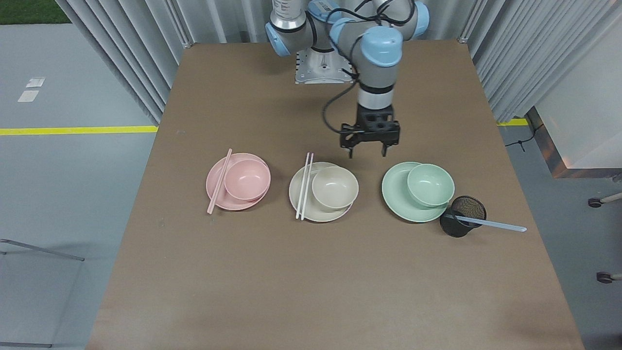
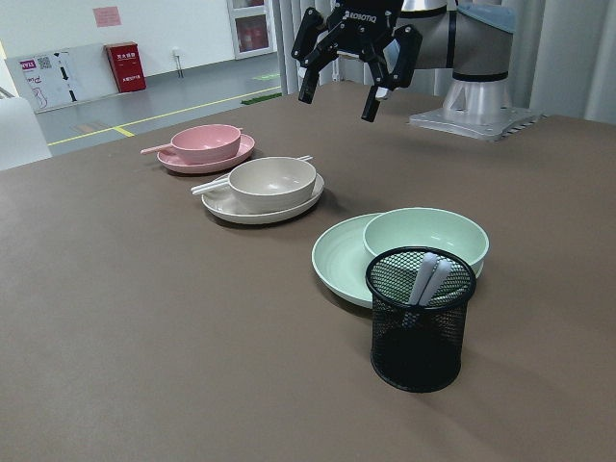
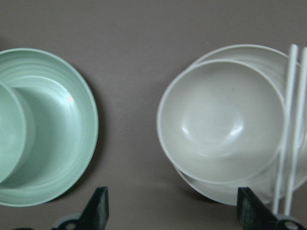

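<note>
My gripper point(image 1: 367, 152) hangs open and empty above the table, behind the white set; in the wrist view its fingers show at the bottom edge. A white bowl point(image 1: 335, 187) sits on a white plate point(image 3: 240, 190) with white chopsticks point(image 1: 303, 198) along its left side. To the left lie a pink bowl point(image 1: 248, 179), pink plate point(image 1: 224, 200) and pink chopsticks point(image 1: 219, 181). A green bowl point(image 1: 431, 181) sits on a green plate point(image 1: 397, 193); beside it a black mesh holder point(image 2: 418, 351) has pale chopsticks point(image 1: 498, 224) leaning out to the right.
The brown table point(image 1: 326, 280) is clear in front of the dishes and mostly clear behind them, up to the arm's mounting base point(image 2: 474, 125). Its side edges drop to the floor.
</note>
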